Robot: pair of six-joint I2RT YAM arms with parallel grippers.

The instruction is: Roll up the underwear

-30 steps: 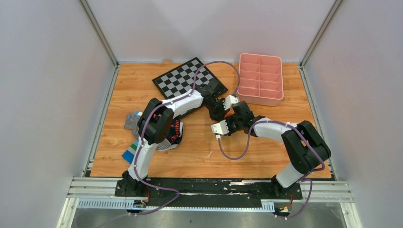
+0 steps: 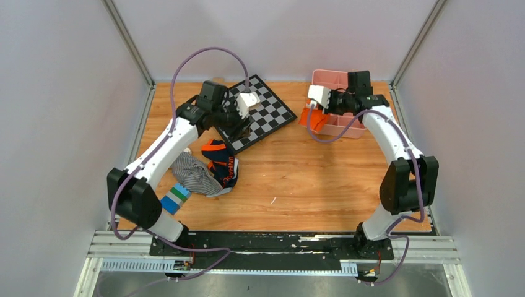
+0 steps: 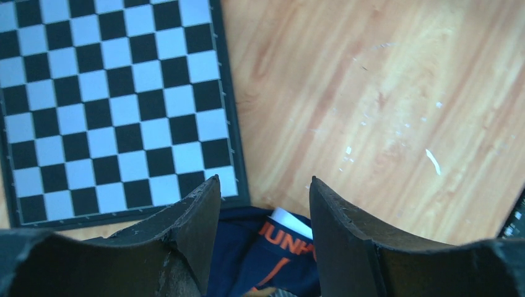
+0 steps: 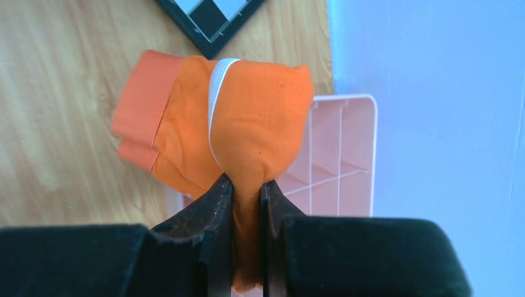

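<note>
Orange underwear [image 4: 257,111] with a white band hangs folded over from my right gripper, which is shut on it above the pink compartment box [image 2: 338,132]. In the top view the orange cloth [image 2: 312,120] shows at the box's left side. My left gripper is part open and empty, high near the checkerboard [image 2: 263,111]. Below it in the left wrist view lies dark navy clothing with orange lettering [image 3: 272,247]; beside that lie a grey striped garment [image 2: 192,173] and a blue-green folded item [image 2: 176,198].
The middle and front of the wooden table [image 2: 297,179] are clear. Walls border the table at back and sides; the pink box stands against the back right.
My right gripper has risen and moved back to the box with the orange underwear. My left arm has drawn back leftward from the middle, over the checkerboard.
</note>
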